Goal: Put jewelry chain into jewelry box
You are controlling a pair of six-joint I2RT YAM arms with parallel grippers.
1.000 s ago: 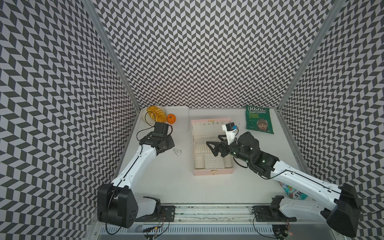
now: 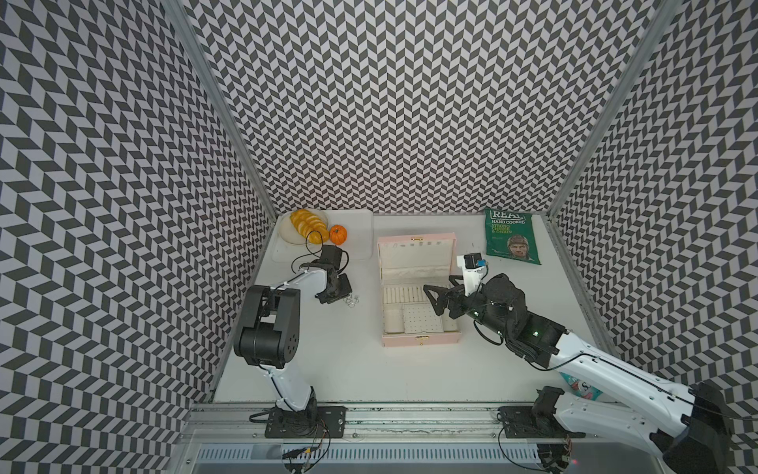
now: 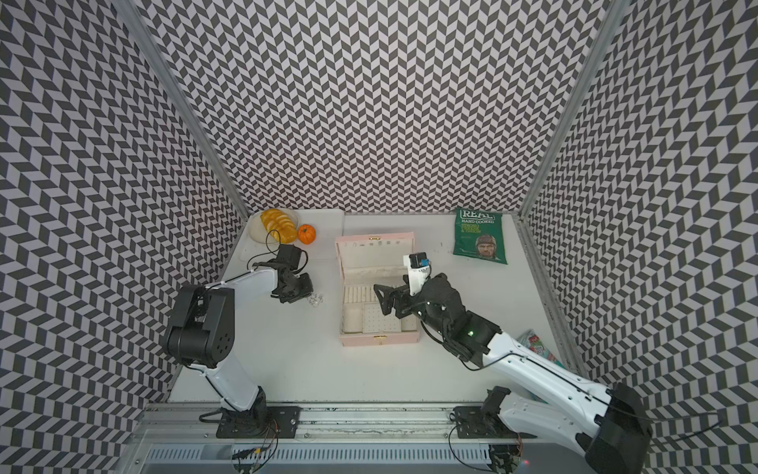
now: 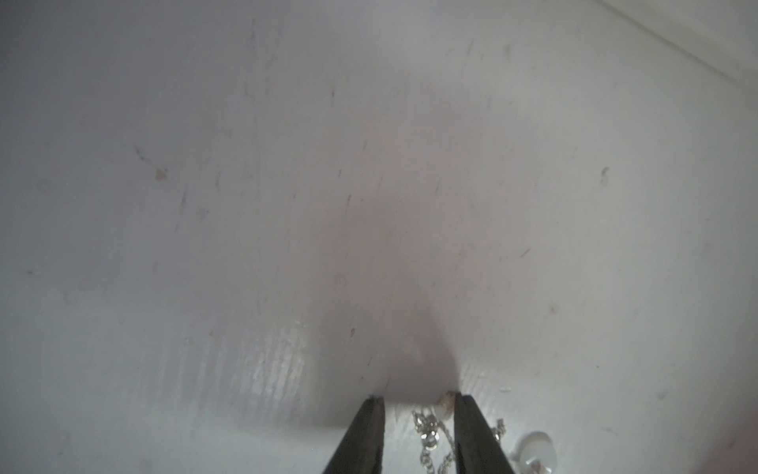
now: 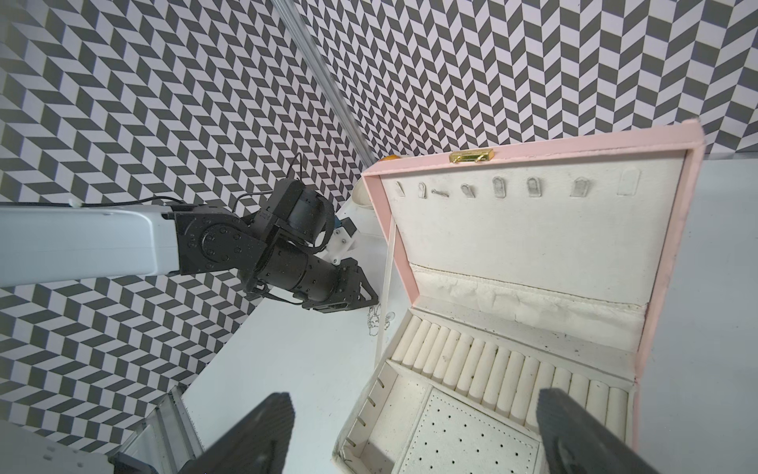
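Note:
The silver jewelry chain (image 2: 351,300) lies bunched on the white table left of the jewelry box. In the left wrist view, part of the chain (image 4: 428,438) shows between the two fingertips, and more of it shows to the right by a clear round piece. My left gripper is open, low over the table, its tips around that part. The pink jewelry box (image 2: 418,339) stands with its lid up; cream compartments, a ring row and a dotted panel are bare. Over its right side, my right gripper hovers open, nothing between its fingers.
At the back left a white tray (image 2: 359,222) carries a bread loaf (image 2: 309,225) and an orange fruit (image 2: 338,234). A green chip bag (image 2: 513,237) lies at the back right. Front table space is clear except for a colourful packet at the front right.
My left arm has folded and its gripper has come down and slightly right onto the chain. The right gripper has shifted a little to the right above the box.

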